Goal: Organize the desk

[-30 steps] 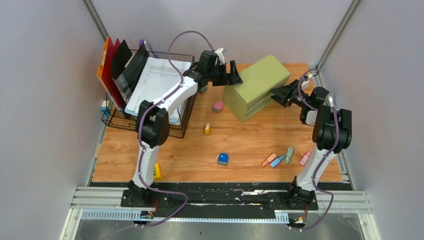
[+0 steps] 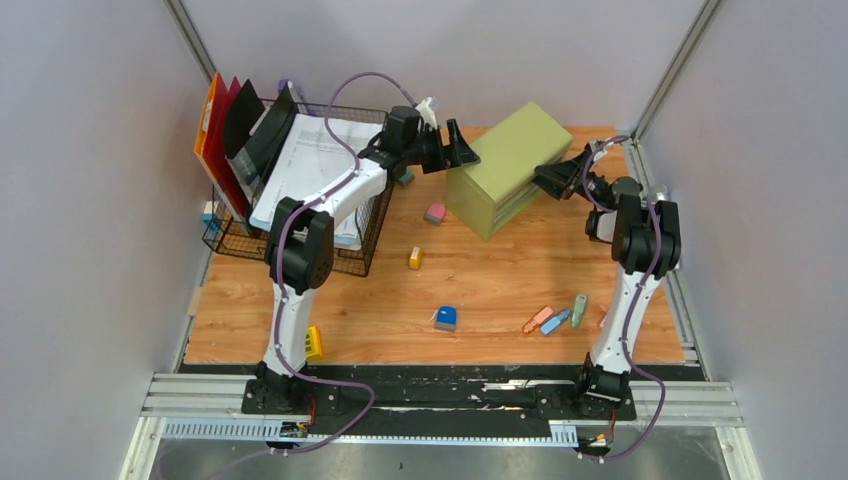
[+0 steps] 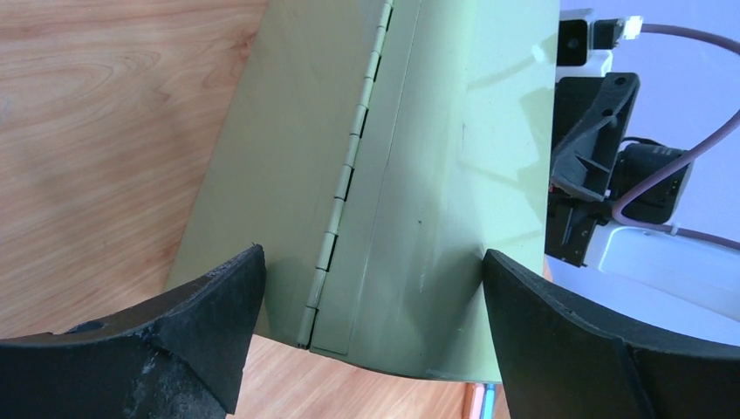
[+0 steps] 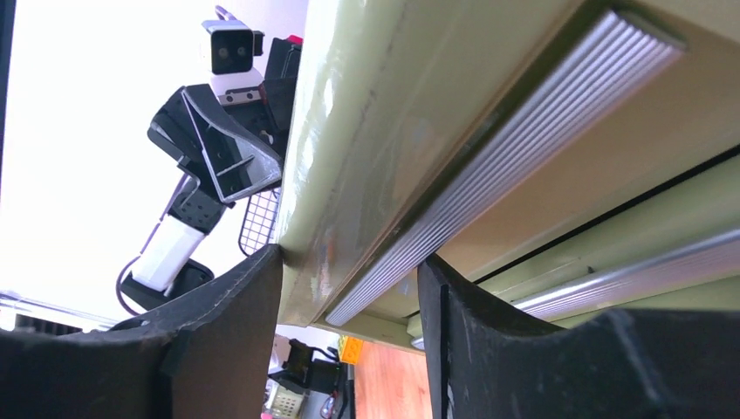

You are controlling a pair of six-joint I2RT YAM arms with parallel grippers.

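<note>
An olive-green metal drawer cabinet (image 2: 506, 160) stands tilted at the back right of the desk, hinged on top, with silver rail handles (image 4: 506, 157) on its front. My left gripper (image 2: 455, 145) is open at its left end; in the left wrist view its fingertips rest against the green surface either side of the hinge. My right gripper (image 2: 548, 175) is at the handle side, part open, one fingertip on the cabinet's edge and the other by the handle; whether it grips is unclear.
A wire basket (image 2: 368, 240) with papers and folders fills the back left. Small erasers (image 2: 446, 318) and highlighters (image 2: 553, 322) lie on the front and middle desk, where bare wood shows between them.
The cabinet has shifted slightly left and up in the top view, and both arms have moved with it, the right arm more noticeably leftward.
</note>
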